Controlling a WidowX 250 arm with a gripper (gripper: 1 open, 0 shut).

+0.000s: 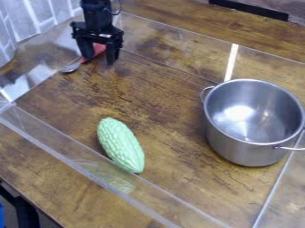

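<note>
At the back left, the black gripper (96, 43) hangs low over the wooden table, around a small red object (98, 49) with a metal end (71, 66) reaching out to the left, apparently a spoon or similar utensil. Whether the fingers are shut on it is too small to tell. A steel pot (251, 111) with side handles stands at the right. A pale green corn-like vegetable (119, 142) lies at the front middle.
Clear plastic walls and strips (102, 176) border the wooden work area (149, 89). The middle of the table is bare.
</note>
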